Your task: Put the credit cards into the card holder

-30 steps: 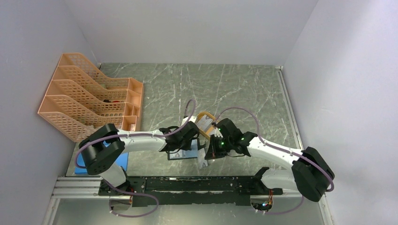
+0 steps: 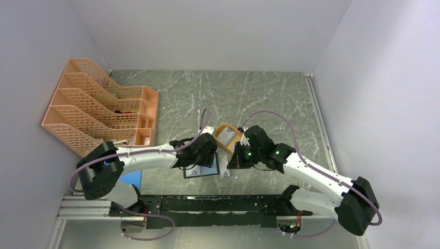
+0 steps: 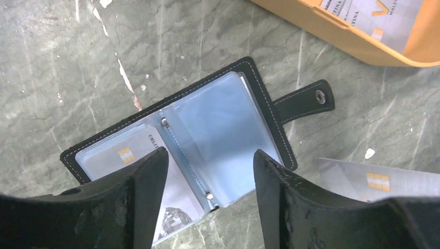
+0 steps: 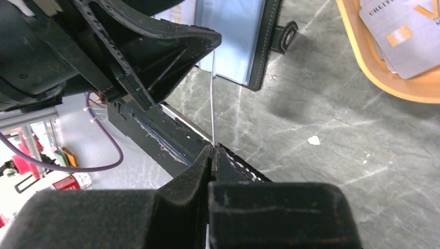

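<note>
The card holder (image 3: 223, 135) lies spread open on the table, its clear blue sleeves facing up and its strap pointing right. A white card (image 3: 140, 161) sits in its left sleeve; the right sleeve shows no card face. Above the holder is my left gripper, open, with nothing between its fingers. My right gripper is shut on another credit card (image 4: 212, 104), seen edge-on as a thin line in the right wrist view. In the top view this card (image 2: 224, 167) is just right of the holder, clear of it.
A yellow-orange tray (image 3: 332, 28) with more cards (image 3: 381, 21) stands behind and right of the holder. An orange rack (image 2: 101, 109) fills the back left, and a blue sheet (image 2: 131, 179) lies at front left. The back of the table is otherwise clear.
My right gripper, carrying the card, dipped slightly left and has since come back to the right and up the view. The left arm has shifted slightly left and forward.
</note>
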